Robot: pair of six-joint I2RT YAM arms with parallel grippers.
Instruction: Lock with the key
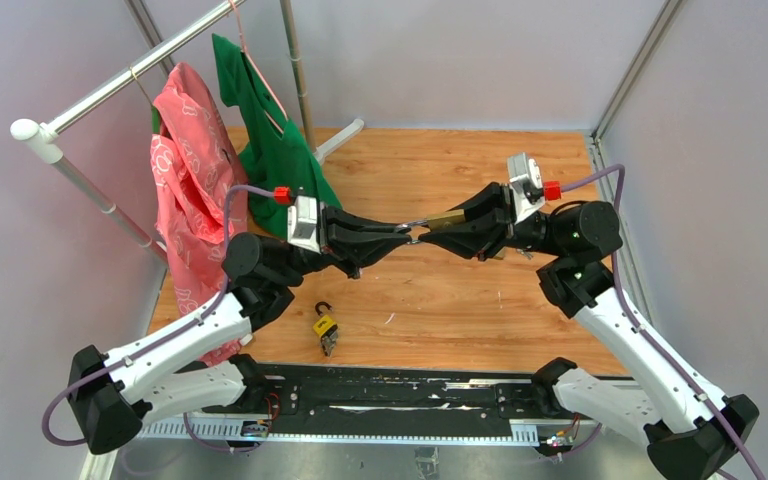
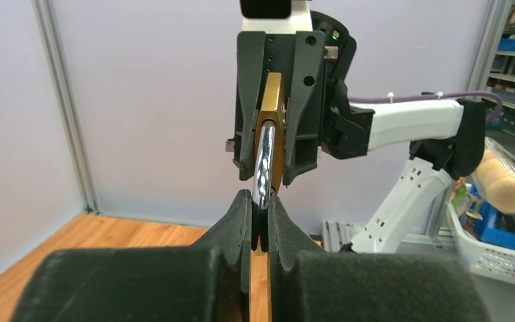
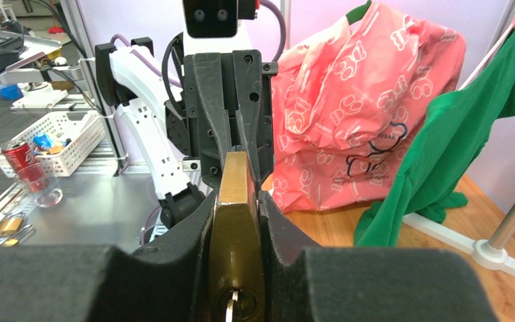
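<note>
A brass padlock [image 1: 443, 219] is held in the air between the two grippers, its body gripped by my right gripper [image 1: 424, 236]. In the right wrist view the brass body [image 3: 235, 228] fills the fingers, with a thin silver piece at its near end. My left gripper [image 1: 404, 230] is shut on the padlock's silver shackle [image 2: 263, 161], which runs toward the brass body in the left wrist view. A silver key is in the brass body between my right gripper's fingers.
A yellow padlock [image 1: 325, 328] lies on the wooden board [image 1: 440, 320] front left. Something brass with keys [image 1: 523, 253] is partly hidden behind the right gripper. Pink [image 1: 190, 190] and green [image 1: 280, 160] garments hang from a rack at left.
</note>
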